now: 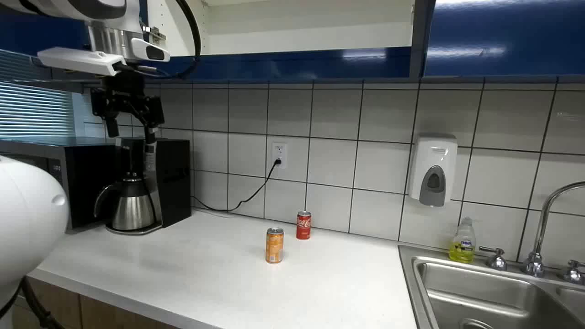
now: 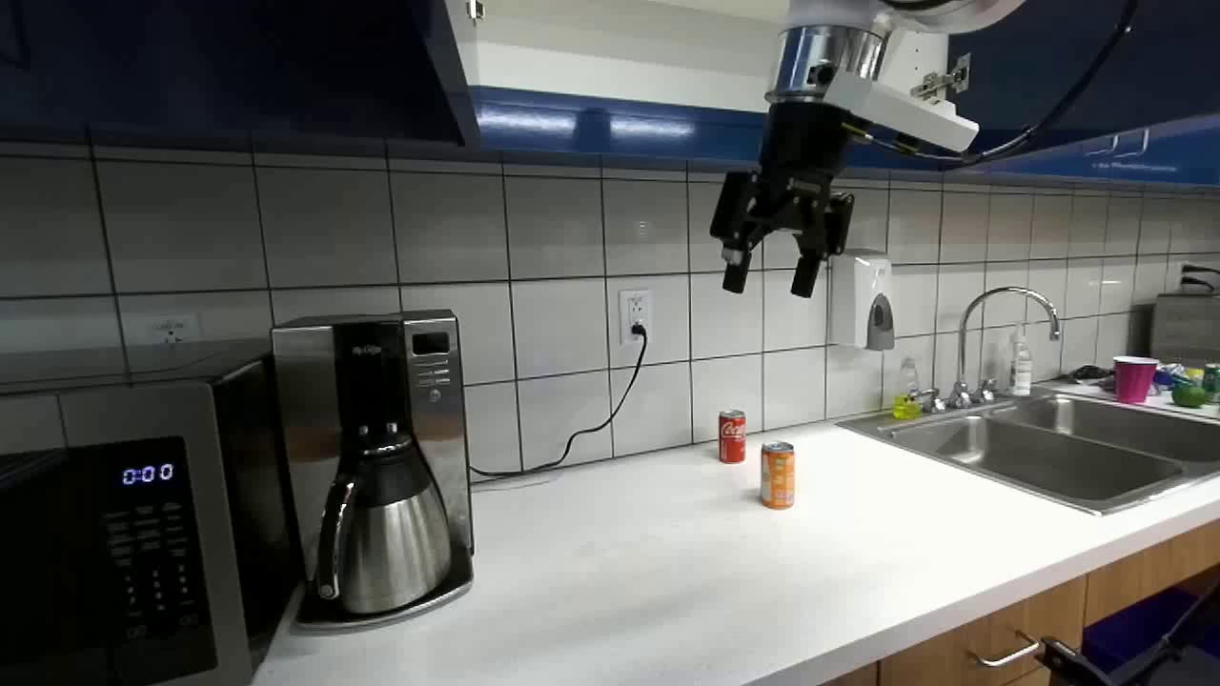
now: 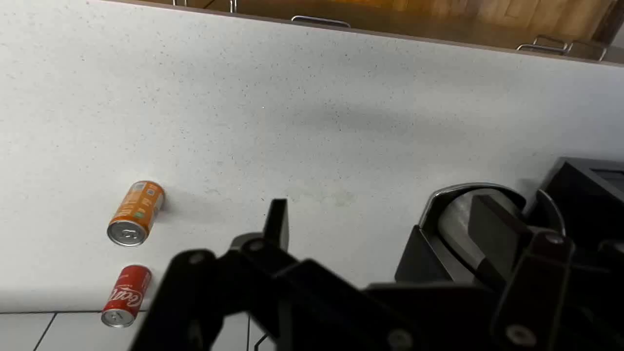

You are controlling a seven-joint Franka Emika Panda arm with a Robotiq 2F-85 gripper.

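Note:
High above the white counter (image 1: 208, 274), my gripper (image 2: 772, 286) points down, open and empty. Its two fingers are spread wide in the wrist view, where one black finger (image 3: 277, 225) shows near the middle. An orange can (image 1: 274, 246) stands upright on the counter, well below the gripper. Behind it, close to the tiled wall, is an upright red Coca-Cola can (image 1: 304, 225). The two cans are near each other but apart. Both appear at the lower left of the wrist view, the orange can (image 3: 137, 211) above the red can (image 3: 126, 294).
A coffee maker (image 2: 457, 389) with a steel carafe (image 2: 395, 537) stands beside a microwave (image 2: 149, 537). The sink (image 1: 419, 290), dish soap (image 1: 462, 244) and faucet lie on the other side. A black cord runs along the wall. An open cabinet (image 1: 307, 27) is overhead. The front counter is bare.

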